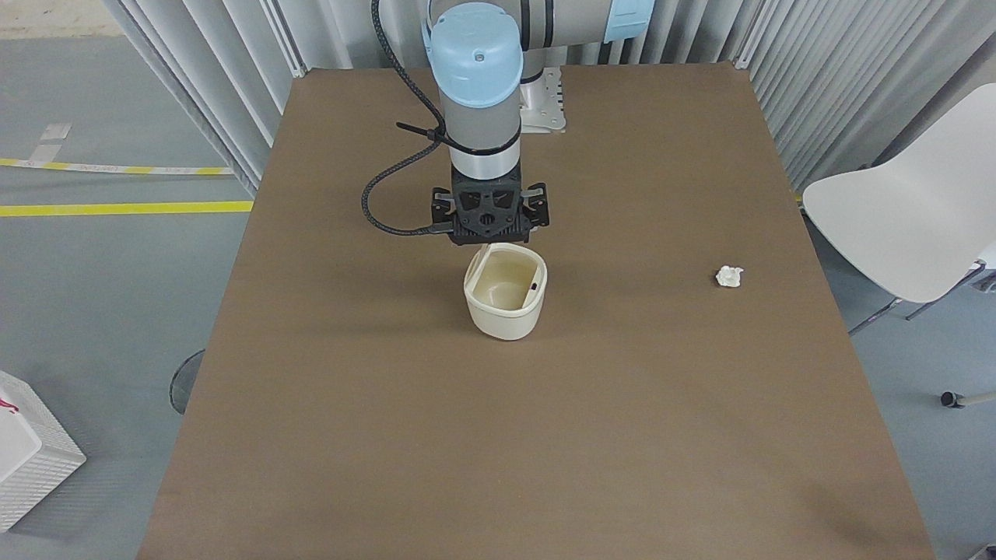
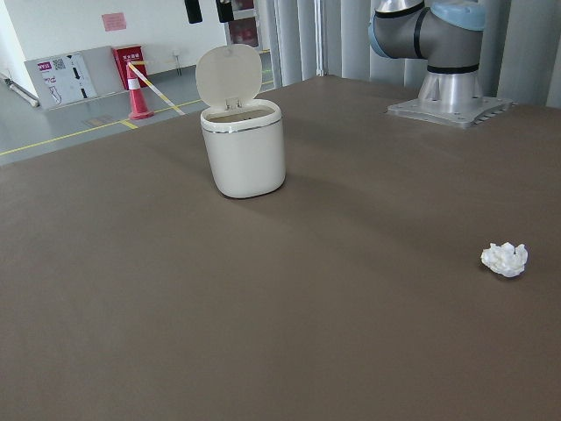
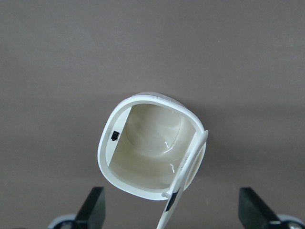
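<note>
A small cream bin (image 1: 504,317) stands on the brown table with its lid (image 2: 229,74) raised; in the wrist view its interior (image 3: 150,138) shows empty. My gripper is over the bin, fingers wide apart with nothing between them but the view of the lid below; in the left view only its dark tips show at the top edge. A crumpled white paper ball (image 1: 729,276) lies on the table to the right of the bin in the front view, away from the gripper.
The brown table (image 1: 513,448) is otherwise clear. The arm's mounting plate (image 2: 412,111) is at the back. A white chair (image 1: 906,205) stands beyond the table's right edge in the front view, and a white box (image 1: 28,448) is on the floor at left.
</note>
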